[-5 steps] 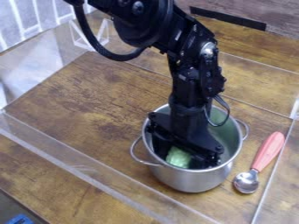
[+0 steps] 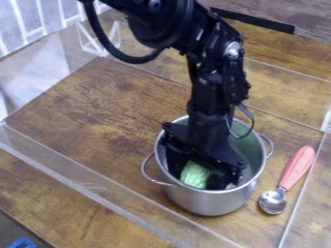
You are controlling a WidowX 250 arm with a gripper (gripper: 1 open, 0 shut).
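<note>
My black gripper reaches down from the top of the camera view into a steel pot with two wire handles. A pale green object lies inside the pot, partly hidden under the gripper. Whether the fingers are open or shut on it is hidden by the dark body of the gripper and the pot's wall.
A scoop with a pink handle lies right of the pot on the wooden table. Clear acrylic edges border the table at the left and front. The table left of the pot is bare.
The gripper has risen slightly and shifted a little within the pot; more of the green object shows beneath it.
</note>
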